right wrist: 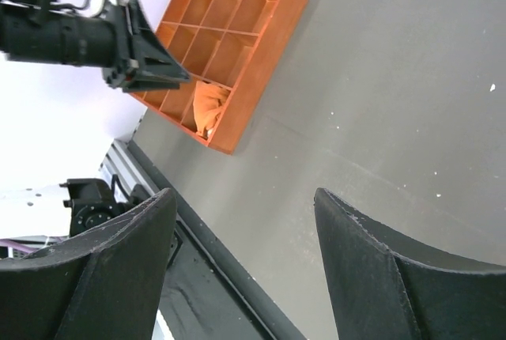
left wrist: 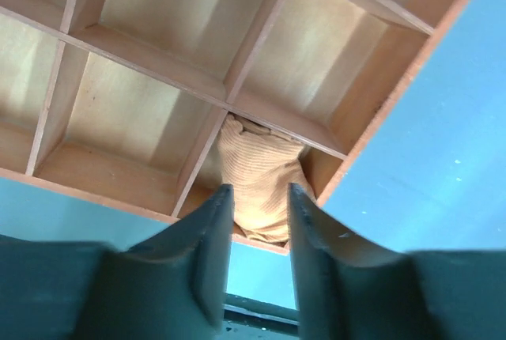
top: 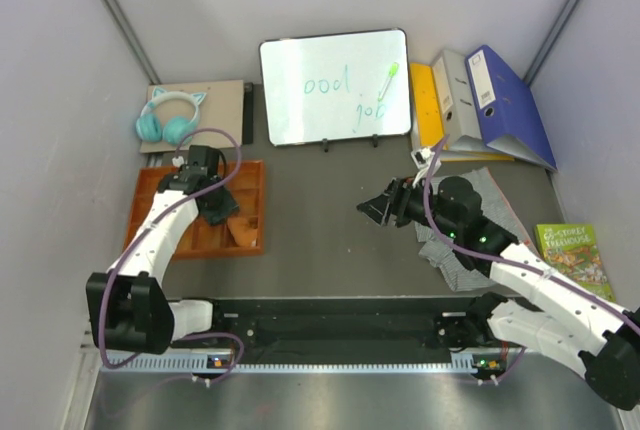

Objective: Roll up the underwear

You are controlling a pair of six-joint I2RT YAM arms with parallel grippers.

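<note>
The underwear is an orange-tan bundle [left wrist: 265, 178], tucked into the front right corner compartment of a wooden divider box [top: 259, 175]. In the top view the orange cloth [top: 243, 232] shows beside the left gripper's tips. My left gripper hangs above that corner, its fingers parted and nothing between them that I can make out as held. From the right wrist view, the bundle [right wrist: 209, 106] sits low in the compartment, apart from the left fingers above. Over bare table at centre right, my right gripper stands open and empty.
Grey cloths [top: 450, 262] lie under the right arm. A book [top: 575, 258], several binders [top: 505, 100], a whiteboard [top: 335, 90] and headphones [top: 172, 128] sit around the edges. The table's middle [top: 320, 220] is clear.
</note>
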